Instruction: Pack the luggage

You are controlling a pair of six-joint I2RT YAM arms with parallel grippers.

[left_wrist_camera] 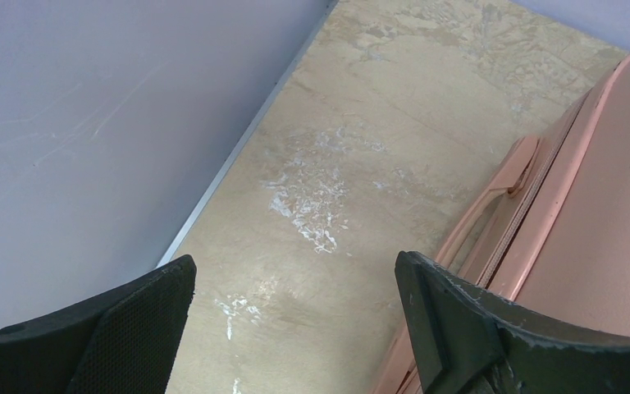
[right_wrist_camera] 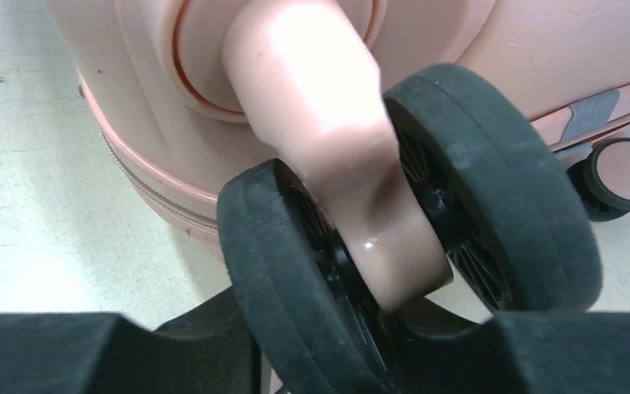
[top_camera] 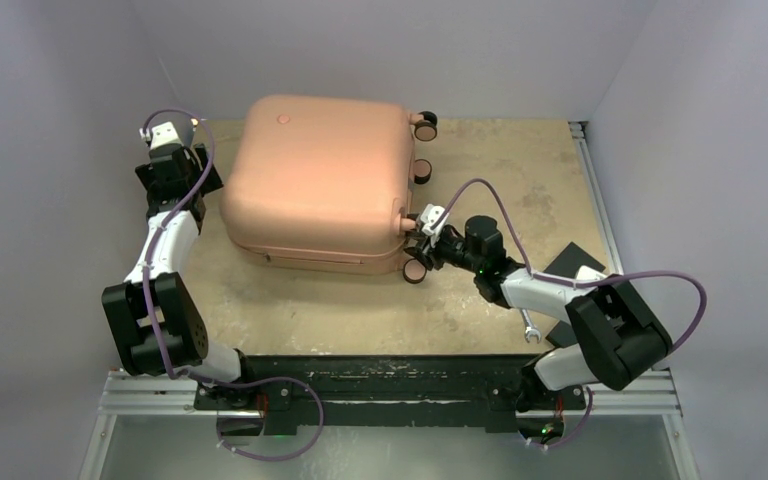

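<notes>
A pink suitcase lies on its broad side on the tan floor, closed, its wheels facing right. My right gripper is at its near right corner, by a black-tyred double wheel. In the right wrist view this wheel sits between my fingers, which stand apart; a narrow gap shows beside the left finger, and the wheel hides part of the rest. My left gripper is open and empty at the suitcase's left end. The suitcase's side handle lies just beyond its right finger.
A wrench and dark flat pieces lie at the right, near the right arm. Grey walls close in the left, back and right. Bare floor stretches along the suitcase's near side.
</notes>
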